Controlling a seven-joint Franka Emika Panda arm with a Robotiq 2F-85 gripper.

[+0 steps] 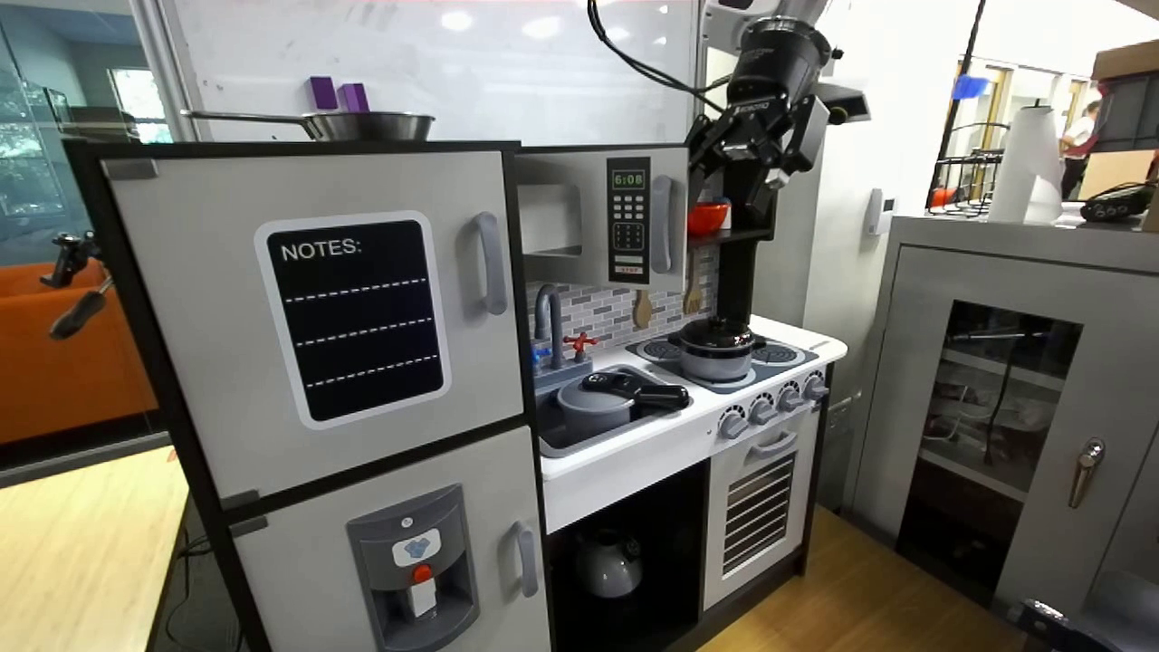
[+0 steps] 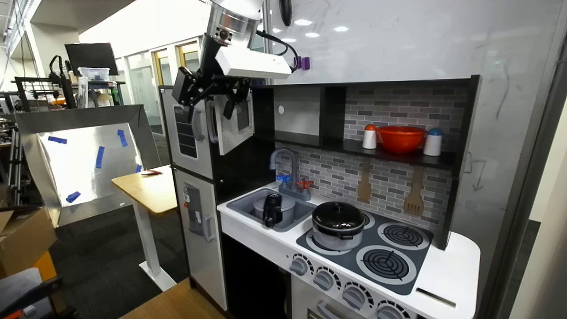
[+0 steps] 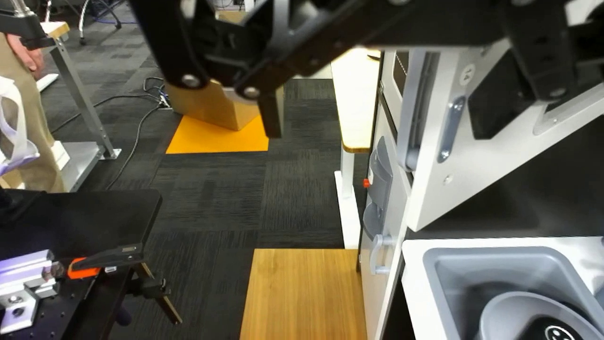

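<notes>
The toy microwave door (image 2: 242,119) stands swung open, its grey handle (image 1: 660,225) at the free edge. My gripper (image 2: 211,109) is by that edge with its fingers spread wide. In the wrist view, one finger (image 3: 273,116) is on the left and the other dark finger (image 3: 501,102) overlaps the inner face of the door (image 3: 453,187). The handle and door edge lie between the two fingers in that view. Whether either finger touches the door cannot be told. Nothing is clamped in the fingers.
Below are a sink (image 2: 239,204) holding a grey pot (image 2: 287,210) and a stove with a lidded pot (image 2: 338,226). An orange bowl (image 2: 399,139) sits between two shakers on the shelf. A frying pan (image 1: 369,126) rests on the fridge (image 1: 196,326). The air in front is clear.
</notes>
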